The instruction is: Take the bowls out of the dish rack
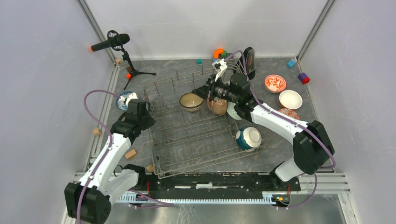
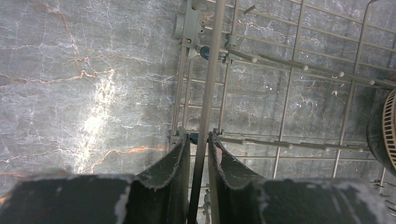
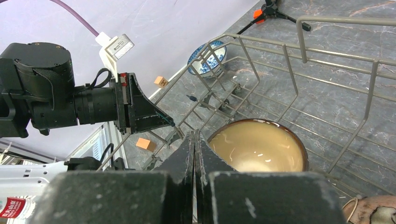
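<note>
The patterned bowl (image 1: 191, 101) rests inside the dish rack (image 1: 212, 161), its tan inside facing up. In the right wrist view its rim and tan inside (image 3: 261, 144) appear just beyond my right gripper, which is shut with nothing between its fingers. A peach bowl (image 1: 218, 107), a pale green bowl (image 1: 233, 111) and a teal-and-white bowl (image 1: 248, 139) stand along the rack's right part. My left gripper is shut on the rack's left rail (image 2: 212, 60).
Right of the rack sit a red-and-white bowl (image 1: 275, 83), a white bowl (image 1: 290, 99) and another red-patterned bowl (image 1: 290, 114). A blue-and-white bowl (image 1: 121, 103) lies behind the left arm. A tripod (image 1: 133, 70) stands back left. The rack's front middle is empty.
</note>
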